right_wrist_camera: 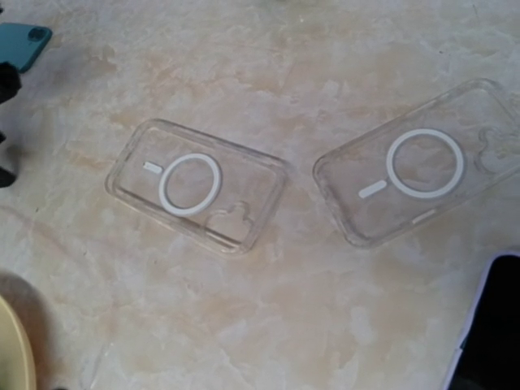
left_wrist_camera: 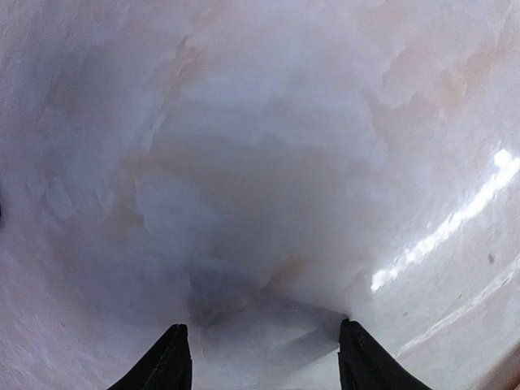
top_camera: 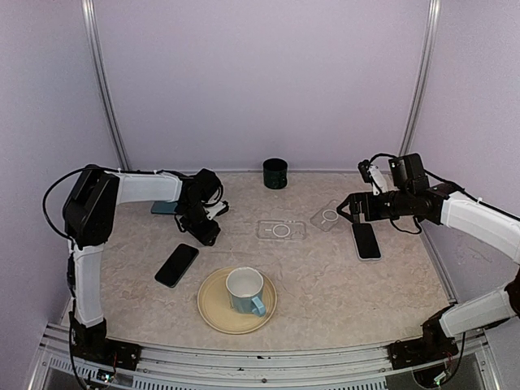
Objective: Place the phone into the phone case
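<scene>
A black phone [top_camera: 176, 266] lies at left; another phone [top_camera: 366, 240] [right_wrist_camera: 491, 329] lies at right. Two clear cases with white rings lie mid-table, one [top_camera: 268, 229] [right_wrist_camera: 138, 183] left of the other [top_camera: 321, 215] [right_wrist_camera: 349, 215]. My left gripper [top_camera: 207, 230] hangs above and right of the left phone; its fingertips stand apart over what looks like bare marble, and any held thing is unclear. My right gripper [top_camera: 351, 210] is open, raised over the right side near the right phone and case.
A tan plate [top_camera: 211, 313] with a light blue mug [top_camera: 245, 288] sits at front centre. A dark green cup [top_camera: 275, 173] stands at the back. A teal phone [top_camera: 163, 207] [right_wrist_camera: 18, 47] lies back left, partly hidden. The front right is clear.
</scene>
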